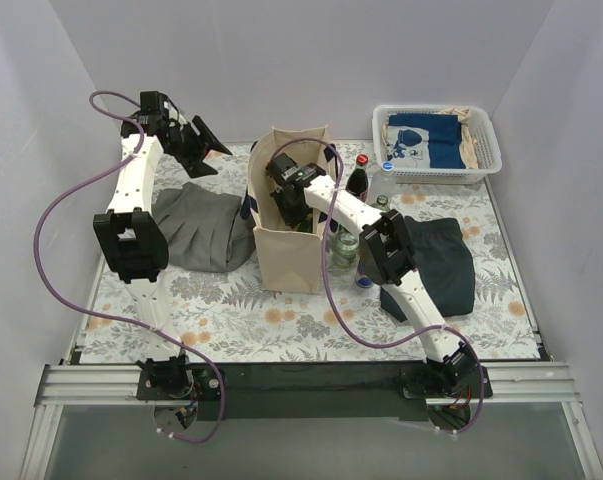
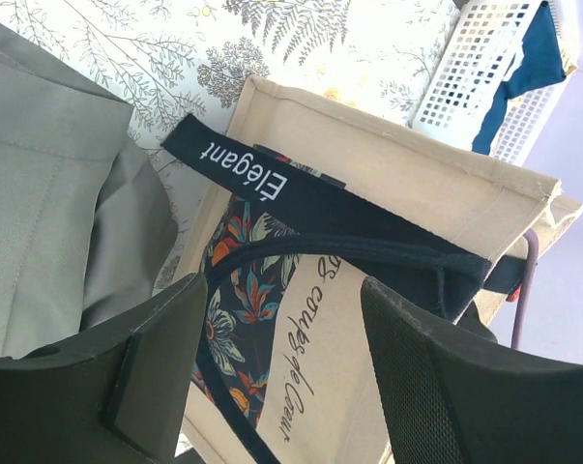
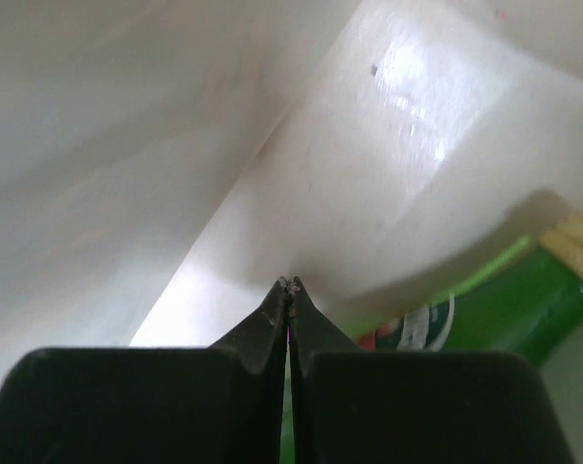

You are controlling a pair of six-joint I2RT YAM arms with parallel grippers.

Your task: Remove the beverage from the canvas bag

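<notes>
The canvas bag (image 1: pixel 290 262) stands upright at the table's middle, its mouth facing up. My right gripper reaches down inside it; in the right wrist view the fingertips (image 3: pixel 287 286) of this gripper meet with nothing between them. A green glass bottle (image 3: pixel 518 304) lies on the bag's floor beside and partly behind those fingers, outside their grip. From above, only a bit of green (image 1: pixel 305 224) shows within the bag. To the bag's left, in the air, my left gripper stands open and empty; its wrist view shows the bag's printed side (image 2: pixel 306 338) and dark handle.
Right of the bag stand several bottles, among them a dark red-capped bottle (image 1: pixel 358 181) and a clear jar (image 1: pixel 344 250). A white basket (image 1: pixel 486 150) sits at the back right. Grey cloth (image 1: pixel 201 228) and dark cloth (image 1: pixel 439 270) lie either side. The front table area is clear.
</notes>
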